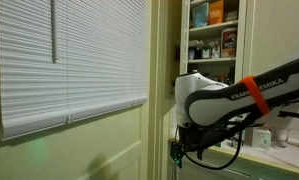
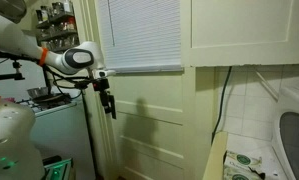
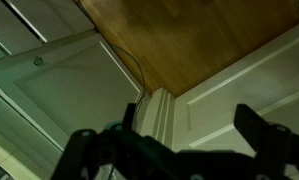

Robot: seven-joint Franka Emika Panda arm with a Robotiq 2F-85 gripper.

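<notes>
In the wrist view my gripper is a dark shape along the bottom, its two fingers set well apart with nothing held between them. Past them I see the wooden floor [image 3: 189, 40] and pale panelled surfaces. Exterior view 2 has the gripper [image 2: 111, 106] at the end of the white arm [image 2: 74, 60], pointing down in front of the cream panelled door [image 2: 154, 115]. From the other side, the gripper [image 1: 176, 154] hangs beside the counter and is small and dark. No object is in its grasp.
White blinds [image 1: 74, 60] cover the window in the door. Open shelves [image 1: 214, 45] with boxes and cookware stand behind the arm, above a cluttered counter [image 1: 274, 155]. A thin cable [image 3: 134, 65] crosses the wrist view. At right, a patterned item [image 2: 241, 165] lies on a worktop.
</notes>
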